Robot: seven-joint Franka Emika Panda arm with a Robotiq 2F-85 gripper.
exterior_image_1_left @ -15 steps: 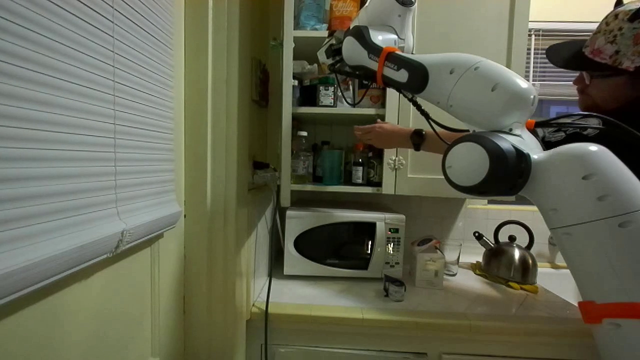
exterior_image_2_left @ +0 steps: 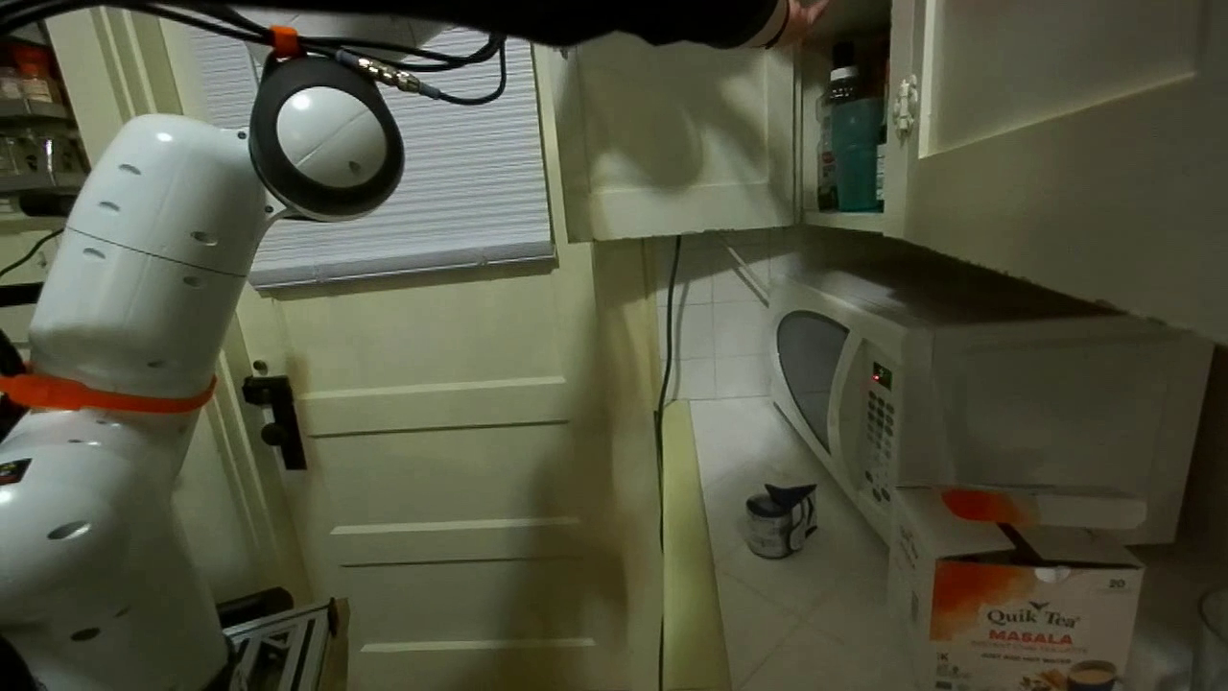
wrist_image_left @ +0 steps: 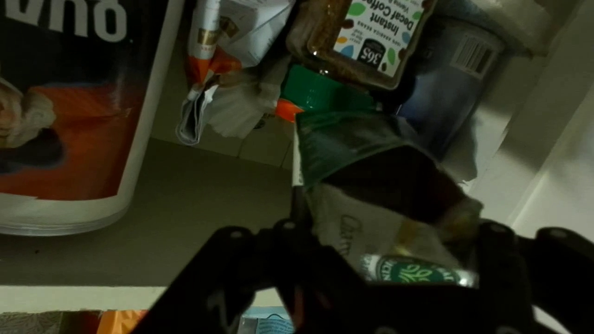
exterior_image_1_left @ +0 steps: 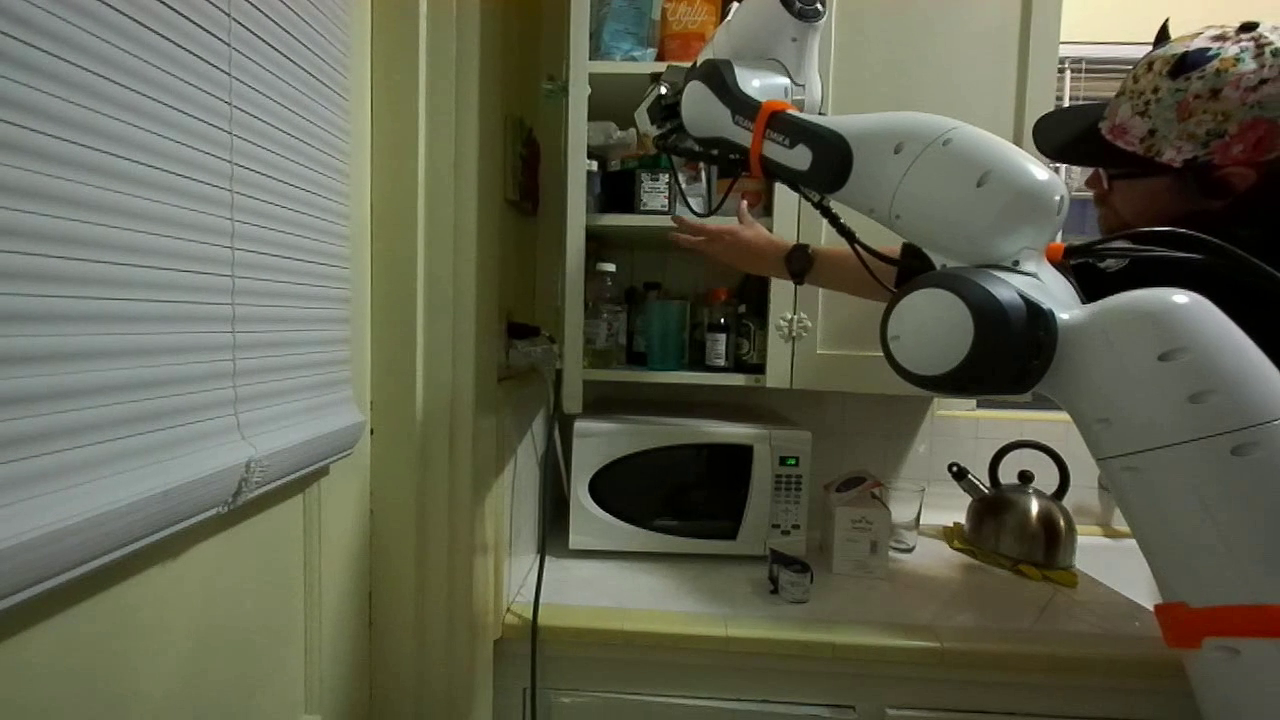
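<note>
In the wrist view, an open-topped box [wrist_image_left: 367, 222] with a green, torn-looking flap stands between the fingers of my gripper. The dark fingers lie along both sides of the box; whether they press on it cannot be made out. Exterior view 1 has the gripper [exterior_image_1_left: 666, 120] at the cupboard's middle shelf [exterior_image_1_left: 636, 221], partly hidden by the arm. A person's hand [exterior_image_1_left: 738, 244] is spread just below it, palm up. The gripper is out of sight in exterior view 2.
Near the box are a coffee jar [wrist_image_left: 364, 39], a dark container [wrist_image_left: 451, 83] and a large tub [wrist_image_left: 83, 111]. A cupboard door [exterior_image_1_left: 924, 216] stands on the right. Below are a microwave [exterior_image_1_left: 672, 486], small cup [exterior_image_1_left: 792, 582], tea box [exterior_image_1_left: 858, 528] and kettle [exterior_image_1_left: 1020, 528].
The person's hand has moved left and up, closer beneath my gripper, and the person leans further in. The arm has shifted only slightly.
</note>
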